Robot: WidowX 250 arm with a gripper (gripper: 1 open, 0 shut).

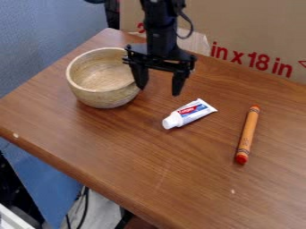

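A black gripper (pixel 159 82) hangs at the top centre, just right of a light wooden bowl (pixel 103 94), its two fingers spread apart and nothing visible between them. The left finger is near the bowl's right rim. A white toothpaste tube (pixel 188 114) lies on the table below and right of the gripper, apart from it. An orange crayon-like stick (pixel 248 134) lies further right.
The wooden table (pixel 131 170) is clear across the front. A cardboard box (pixel 257 40) stands behind it, and a blue-grey surface (pixel 30 72) runs along the left edge.
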